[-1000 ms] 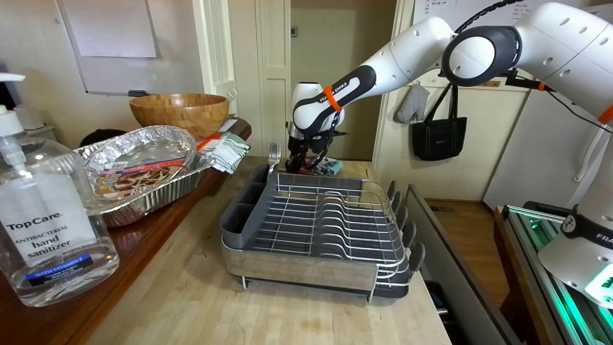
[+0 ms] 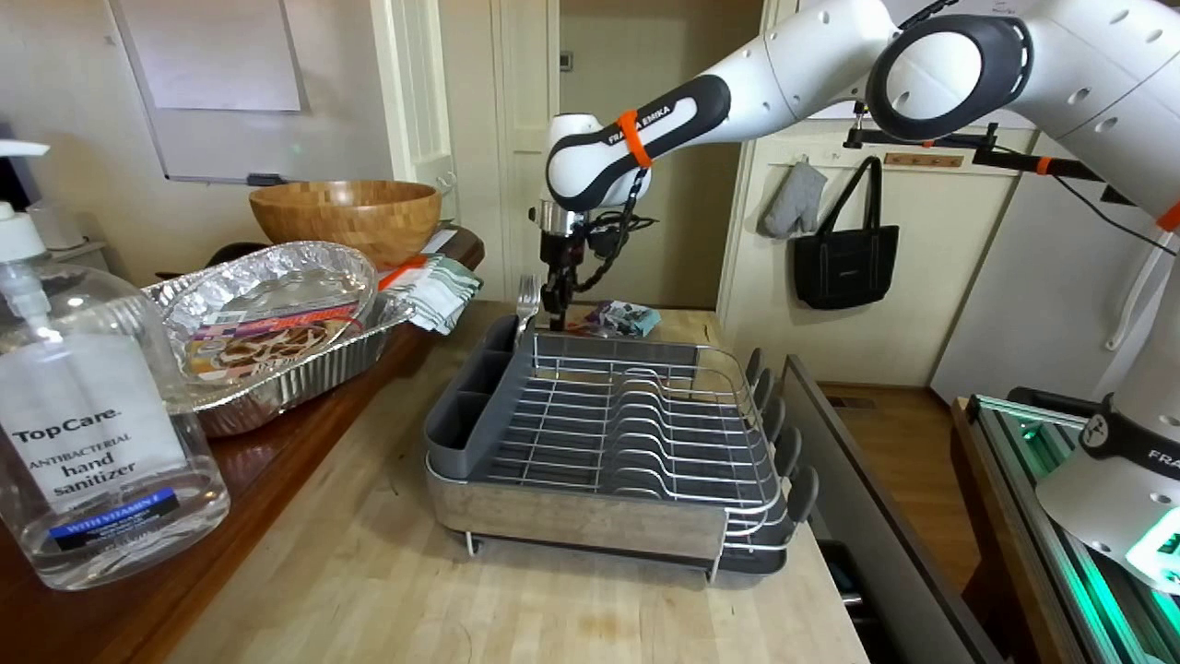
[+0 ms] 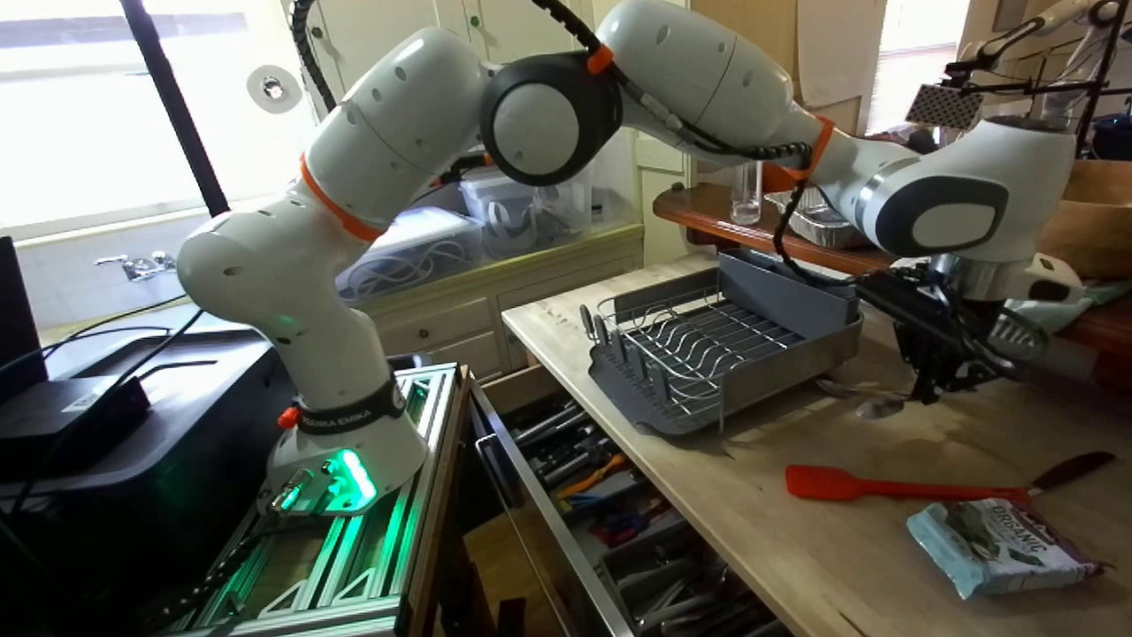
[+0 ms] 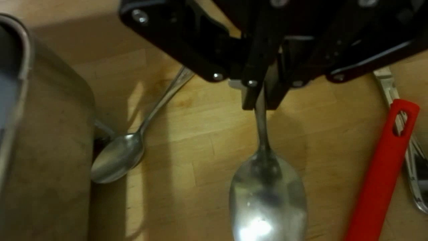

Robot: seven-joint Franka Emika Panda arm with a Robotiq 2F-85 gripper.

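Observation:
In the wrist view my gripper is shut on the handle of a metal spoon, whose bowl points toward the bottom of the picture. A second spoon lies on the wooden counter to the left, beside the wall of the dish rack. Seen from exterior view 2, the gripper is above the counter just off the rack's utensil side. The grey rack has a utensil caddy with a fork standing in its far compartment. In exterior view 1 the held spoon cannot be made out.
A red spatula, a dark-handled knife and a snack packet lie on the counter. Along the counter's front edge is an open drawer full of utensils. A foil tray and wooden bowl stand on the raised shelf.
The arm's wrist and gripper have risen and shifted slightly left in exterior view 1, uncovering more of the packet behind. The rack and its fork have stayed put.

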